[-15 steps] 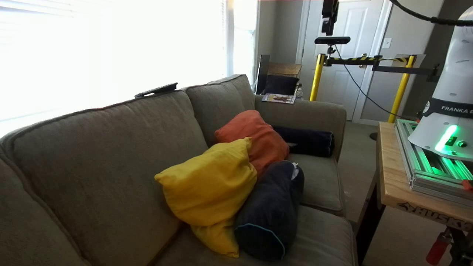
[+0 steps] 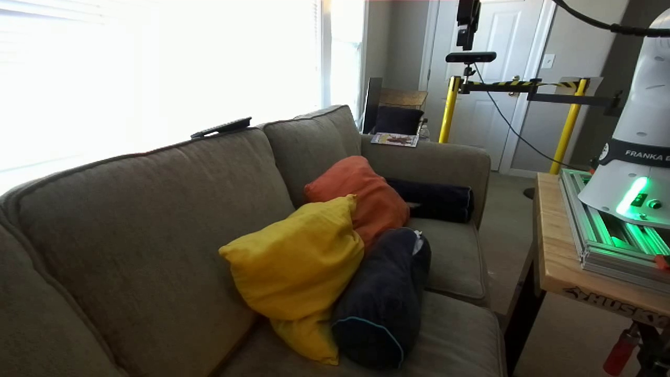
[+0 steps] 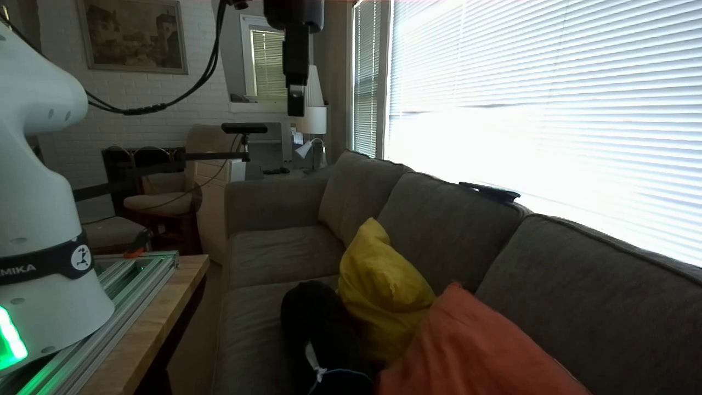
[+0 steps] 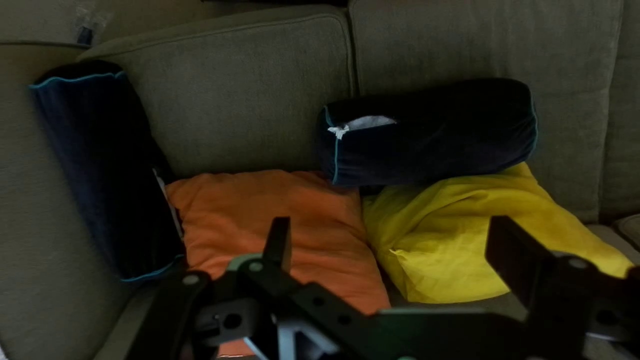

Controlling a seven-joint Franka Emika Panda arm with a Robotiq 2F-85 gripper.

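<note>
My gripper hangs above the couch, its two fingers wide apart with nothing between them; it is open. Below it in the wrist view lie an orange pillow (image 4: 276, 210) and a yellow pillow (image 4: 456, 240), side by side. A dark blue bolster (image 4: 432, 138) with light blue piping touches both along one side, and white material shows at its end. Another dark bolster (image 4: 102, 174) lies at the left by the armrest. From exterior view 1, the yellow pillow (image 2: 295, 257) leans on the backrest and overlaps the orange pillow (image 2: 370, 195).
A black remote-like object (image 2: 223, 128) rests on top of the couch backrest (image 2: 157, 188). The wooden workbench (image 2: 549, 251) bearing the arm's base stands across from the couch. A magazine (image 2: 394, 139) lies by the far armrest. Bare seat cushion (image 3: 283, 253) shows beyond the pillows in exterior view 2.
</note>
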